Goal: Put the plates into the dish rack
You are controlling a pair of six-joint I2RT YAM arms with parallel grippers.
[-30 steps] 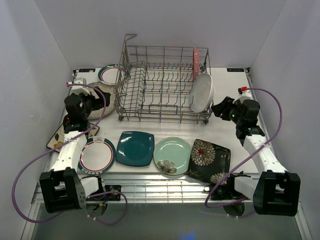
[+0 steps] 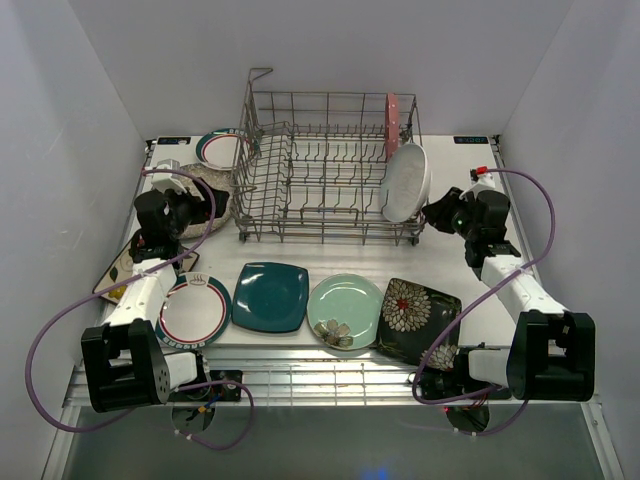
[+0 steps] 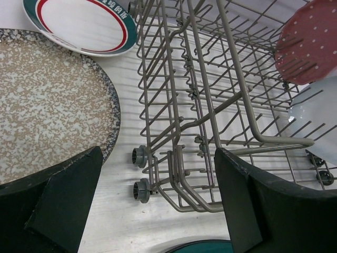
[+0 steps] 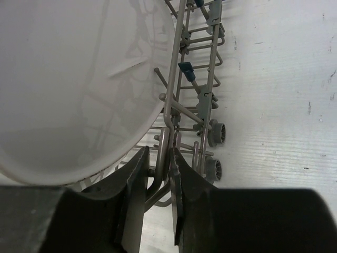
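Observation:
A wire dish rack (image 2: 330, 225) holds a white plate (image 2: 405, 180) and a pink dotted plate (image 2: 392, 125) upright on its right side. My right gripper is shut on the rack's wire frame at its right end, beside the white plate. My left gripper (image 2: 210, 205) is open over a speckled plate (image 3: 47, 105), left of the rack, with a red-rimmed white plate (image 3: 81, 21) behind it. Along the front lie another red-rimmed plate (image 2: 192, 310), a teal square plate (image 2: 270, 297), a green plate (image 2: 345, 300) and a dark floral plate (image 2: 418, 320).
A patterned square plate (image 2: 118, 268) lies partly under the left arm. The table (image 2: 482, 315) is bare to the right of the floral plate. Side walls (image 2: 580, 200) flank both arms.
My right arm has moved forward toward the back and slightly left, onto the rack's edge. My left arm has shifted very slightly. The plates look unchanged.

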